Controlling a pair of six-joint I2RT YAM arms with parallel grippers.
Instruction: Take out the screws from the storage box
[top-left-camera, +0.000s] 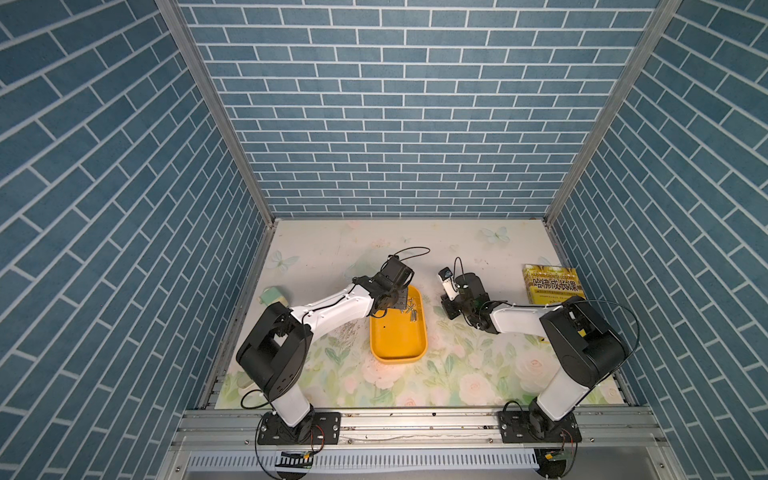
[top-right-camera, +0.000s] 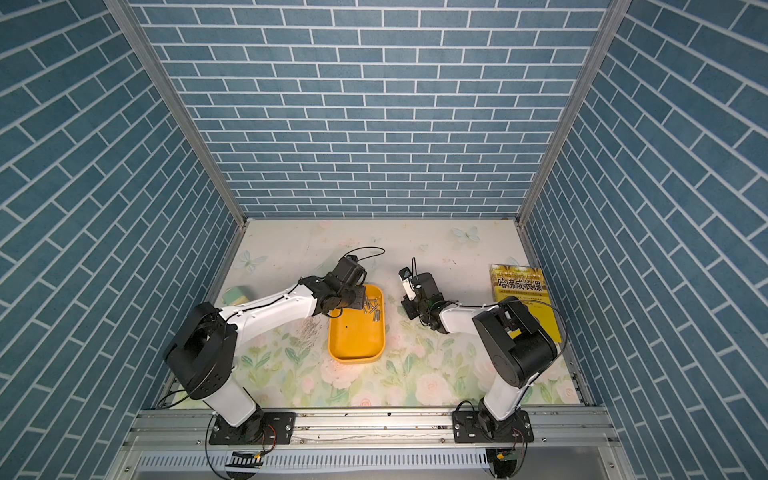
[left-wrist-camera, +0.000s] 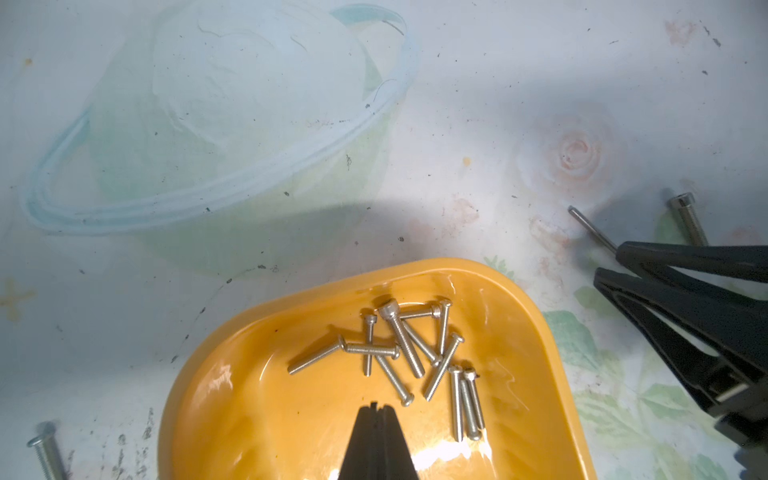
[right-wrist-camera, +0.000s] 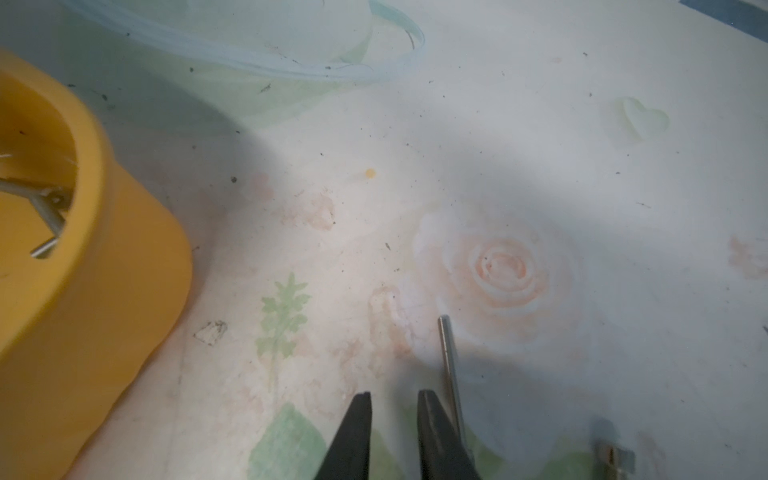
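The orange storage box stands mid-table, holding several silver screws clustered at its far end. Above it my left gripper is shut, with nothing seen between its fingers. My right gripper is part open just outside the box's right side, nothing between its fingertips. In front of it on the table lies a thin screw or pin, and a thicker screw is beside that. Another screw lies outside the box at the left in the left wrist view.
A yellow book lies at the right behind my right arm. A small pale green object is at the left. The back strip of the table is clear.
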